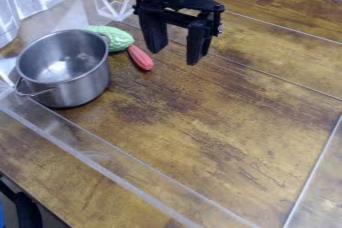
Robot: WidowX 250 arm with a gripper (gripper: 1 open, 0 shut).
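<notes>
My black gripper [177, 42] hangs at the top centre over the wooden table, its two fingers pointing down and spread apart, with nothing seen between them. Just left of it a small red object [142, 58], long and narrow, lies on the table. Behind that, a pale green object [112, 37], shaped like a bitter gourd, lies near the back left. A steel pot [63, 68] stands at the left, apart from the gripper.
The wooden table [214, 152] is clear across the middle, front and right. A pale edge runs along the left side, and a dark strip lies at the back right.
</notes>
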